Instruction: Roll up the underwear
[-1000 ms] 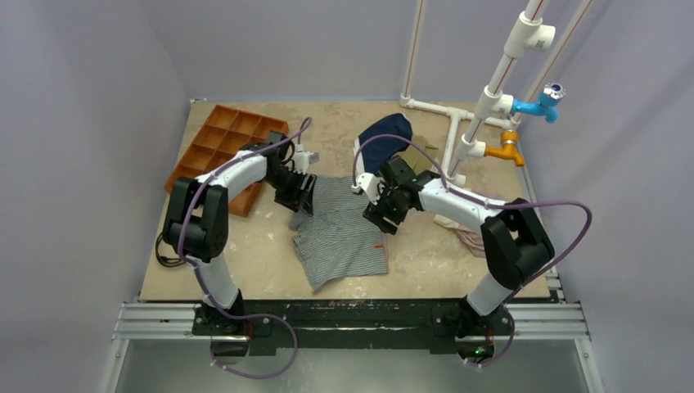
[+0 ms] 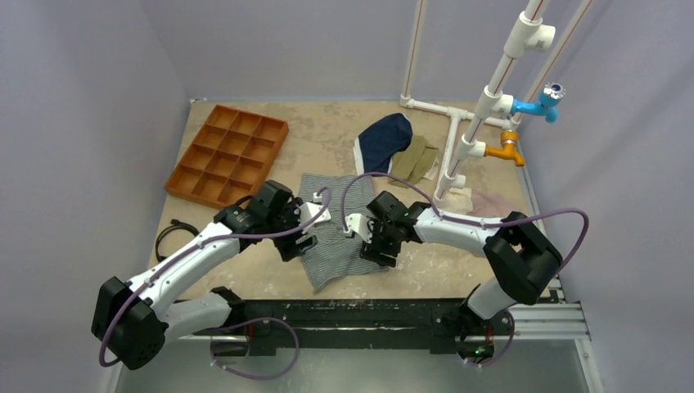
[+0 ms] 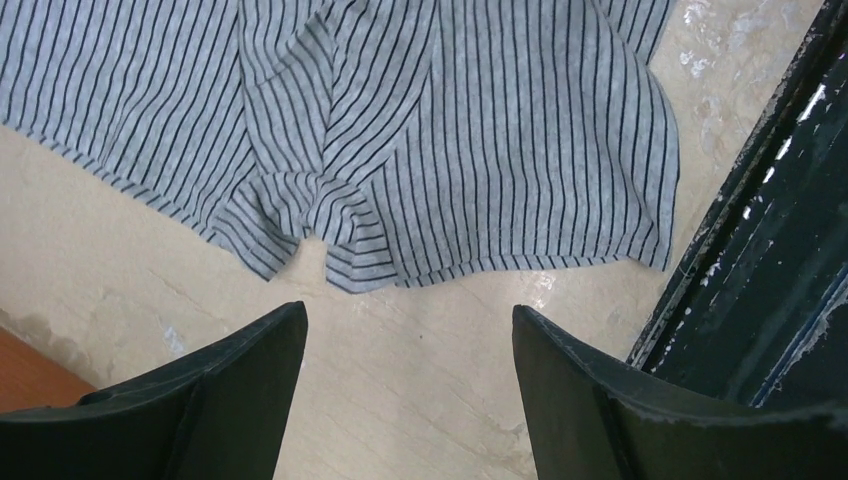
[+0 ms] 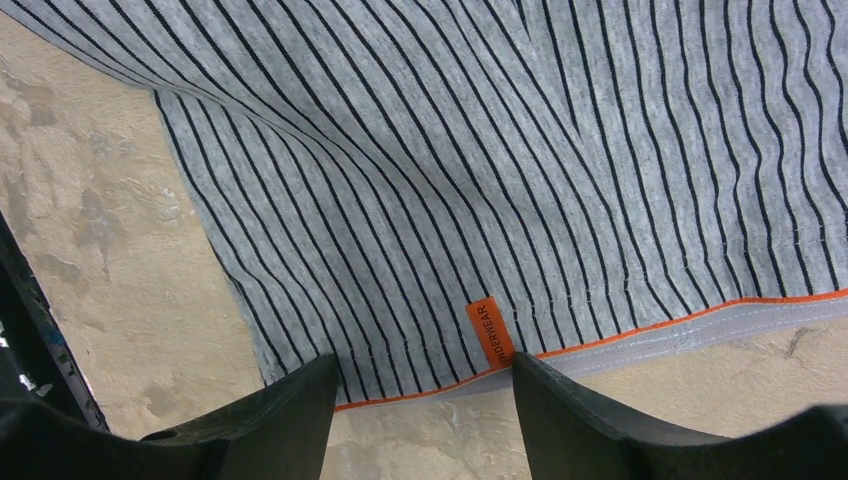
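The grey, dark-striped underwear [image 2: 344, 250] lies spread on the table between my two arms, somewhat creased. In the left wrist view its bunched edge [image 3: 360, 250] lies beyond my left gripper, which is open with only bare table between its fingers. The right wrist view shows the orange-trimmed waistband and an orange tag [image 4: 490, 332] right by my right gripper. Its fingers stand apart, at the waistband, with cloth showing in the gap. Whether the fingertips touch the cloth is hard to tell.
A brown compartment box [image 2: 227, 155] stands at the back left, beside a black cable [image 2: 173, 233]. Navy [image 2: 383, 143] and olive [image 2: 415, 157] garments lie at the back. White pipes [image 2: 452, 147] with taps rise at the right. Pink cloth [image 2: 491, 205] lies beyond the right arm.
My left gripper has come forward along the cloth's left edge. The right gripper moved toward the front, over the orange tag. The cloth's left edge looks slightly shifted.
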